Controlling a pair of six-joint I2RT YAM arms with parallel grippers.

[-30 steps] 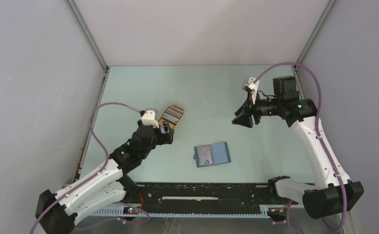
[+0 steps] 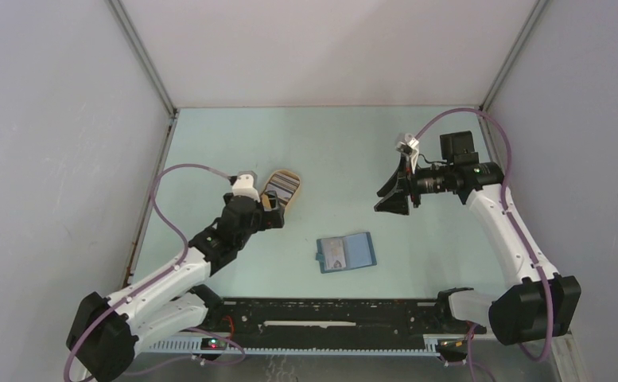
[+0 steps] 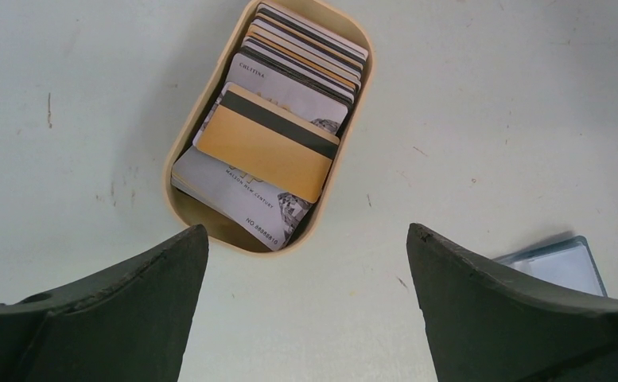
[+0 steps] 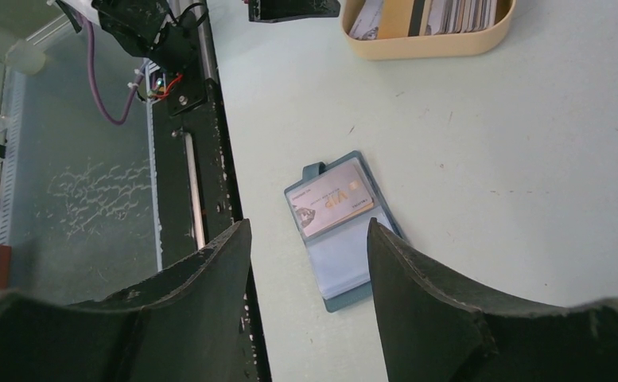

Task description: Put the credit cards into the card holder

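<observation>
In the left wrist view a tan tray (image 3: 363,103) holds several bank cards. A gold card (image 3: 266,147) with a dark stripe lies across a grey-white card (image 3: 246,199), and more cards stand in a row at the far end. My left gripper is open just off the tray's near end, nothing between its fingers. The blue card holder (image 2: 359,251) lies spread on the table. One pale card (image 4: 333,199) marked VIP sits in its tabbed half; the other half shows bare. Apart from it, up and to its right in the top view, my right gripper (image 2: 392,205) hangs with its fingers spread, empty.
The table between tray and holder is clear, as is its back part (image 2: 337,131). A dark rail (image 2: 321,312) runs along the front edge. Purple cables loop over both arms.
Since a second ago, the left gripper has shifted slightly up toward the tray in the top view. The right gripper has moved a little down and its fingers look wider apart. Tray and holder stayed put.
</observation>
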